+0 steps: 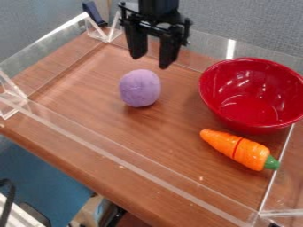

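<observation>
My black gripper (pixel 151 51) hangs at the top centre of the camera view, its two fingers apart with empty space between them, above and slightly behind a purple ball (pixel 140 88) on the wooden tray floor. A red bowl (pixel 251 97) sits at the right, and an orange toy carrot (pixel 236 150) with a green tip lies in front of it.
Clear plastic walls border the wooden surface (pixel 119 151) on several sides. The front left and middle of the surface are free. Below the left edge are a blue floor, cables and a cardboard piece.
</observation>
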